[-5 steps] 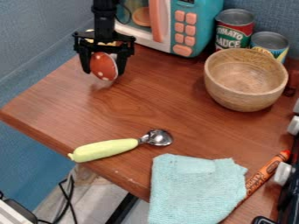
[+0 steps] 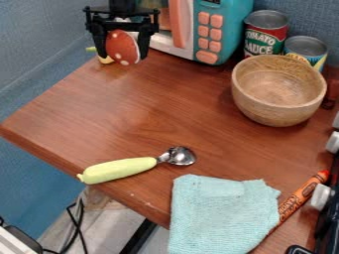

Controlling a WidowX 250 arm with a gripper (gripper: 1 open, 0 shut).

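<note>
The black gripper (image 2: pixel 119 28) is at the upper left, over the back corner of the wooden table, in front of the toy microwave. A red rounded object (image 2: pixel 122 48) with a pale edge hangs just under it, apparently held. A small yellow item (image 2: pixel 101 54) shows partly behind it. The fingertips are too small and dark to make out clearly.
A toy microwave (image 2: pixel 207 30), tomato sauce can (image 2: pixel 265 35), second can (image 2: pixel 306 52) and wooden bowl (image 2: pixel 277 91) fill the back and right. An ice-cream scoop (image 2: pixel 122 169), teal cloth (image 2: pixel 223 217) and orange crayon (image 2: pixel 299 201) lie at the front. The left-middle table is clear.
The gripper and red object have risen over the last second, with a slight shift rightward. The objects on the front and right of the table are unchanged.
</note>
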